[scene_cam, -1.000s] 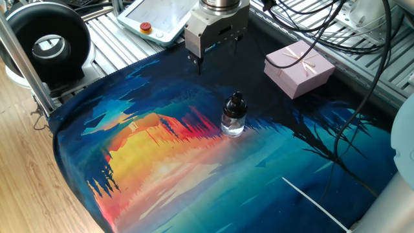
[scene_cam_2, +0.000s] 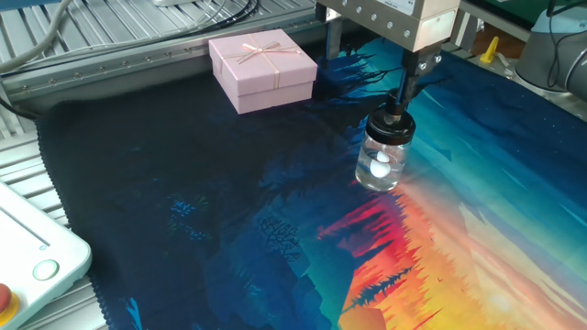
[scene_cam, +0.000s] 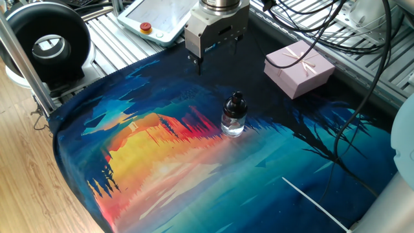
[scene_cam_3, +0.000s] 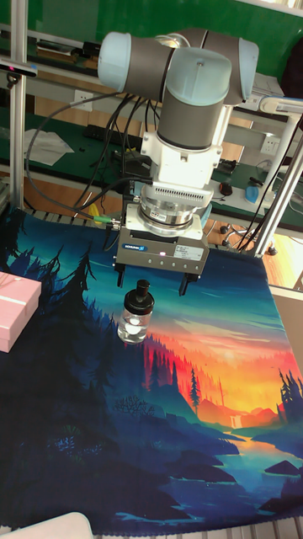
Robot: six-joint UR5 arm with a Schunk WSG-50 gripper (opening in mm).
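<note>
A clear glass jar (scene_cam: 233,123) with a black, knobbed lid stands upright on the printed cloth, with clear liquid inside. In exterior view 2 a white round shape shows within the jar (scene_cam_2: 380,165). My gripper (scene_cam: 217,61) hangs above the cloth, its two dark fingers wide apart and nothing between them. From exterior view 3, the gripper (scene_cam_3: 151,282) is open and the jar (scene_cam_3: 135,316) appears below it in the picture. One finger (scene_cam_2: 410,81) overlaps the lid's top in exterior view 2, while exterior view 1 shows clear space between gripper and jar.
A pink gift box (scene_cam: 299,70) with a ribbon bow sits near the cloth's edge, apart from the jar. Beyond the cloth lies a control tablet (scene_cam: 155,19) with a red button (scene_cam: 146,28). Black cables (scene_cam: 387,39) hang at the right. Most of the cloth is bare.
</note>
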